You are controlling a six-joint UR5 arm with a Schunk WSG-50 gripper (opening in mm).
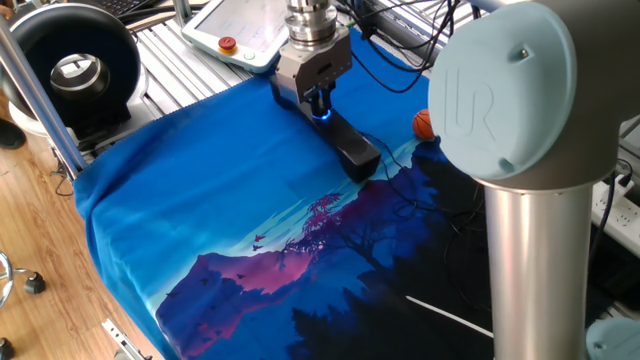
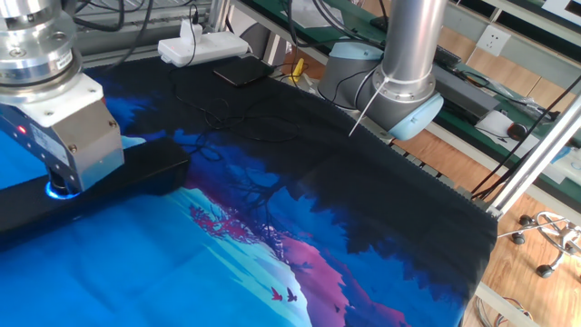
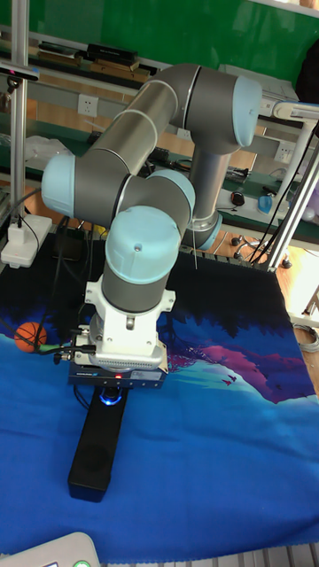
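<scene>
A long black bar-shaped speaker [image 1: 349,150] is over the blue printed cloth, below my gripper [image 1: 320,106]. In exterior view 2 the speaker [image 2: 145,174] extends to both sides of the gripper's body. A ring glowing blue [image 2: 62,191] shows on the speaker right under the gripper, and the same ring [image 3: 111,397] appears in exterior view 3. My fingers reach down to that ring, but their tips and whatever lies between them are too small and hidden to make out. Whether the speaker rests fully on the cloth is unclear.
An orange ball [image 1: 423,124] sits near the cloth's edge, with thin black cables [image 2: 227,123] close by. A teach pendant [image 1: 235,30] lies behind the gripper. The cloth's mountain-print part [image 1: 230,285] is clear. The arm's column [image 1: 540,270] stands at the right.
</scene>
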